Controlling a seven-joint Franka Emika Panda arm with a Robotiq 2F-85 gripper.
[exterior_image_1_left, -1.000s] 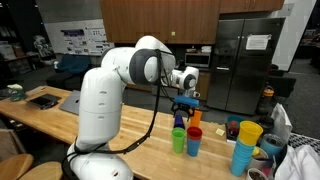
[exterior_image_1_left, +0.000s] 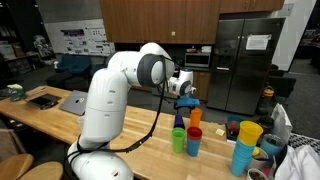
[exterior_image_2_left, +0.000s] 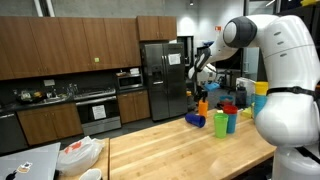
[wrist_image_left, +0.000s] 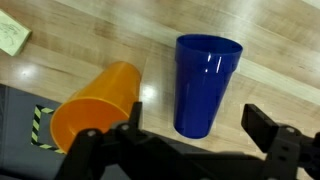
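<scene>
My gripper is open above a dark blue cup (wrist_image_left: 204, 84), with its fingers apart on either side of the cup's lower half in the wrist view. Nothing is held. The blue cup lies on its side on the wooden table, as exterior view 2 also shows (exterior_image_2_left: 194, 120). Close by it is an orange cup (wrist_image_left: 104, 98), its wide mouth towards the lower left of the wrist view. In exterior view 1 the gripper (exterior_image_1_left: 187, 102) hangs over the blue cup (exterior_image_1_left: 179, 122) and orange cup (exterior_image_1_left: 196, 117).
A green cup (exterior_image_1_left: 179, 139) and a red cup (exterior_image_1_left: 194, 140) stand nearer the arm's base. Stacked yellow and blue cups (exterior_image_1_left: 243, 150) stand to the right, beside several other items. The table's left part (exterior_image_2_left: 150, 150) in exterior view 2 is largely bare.
In exterior view 1 my gripper has shifted slightly to the right and down. The cups stay where they were.
</scene>
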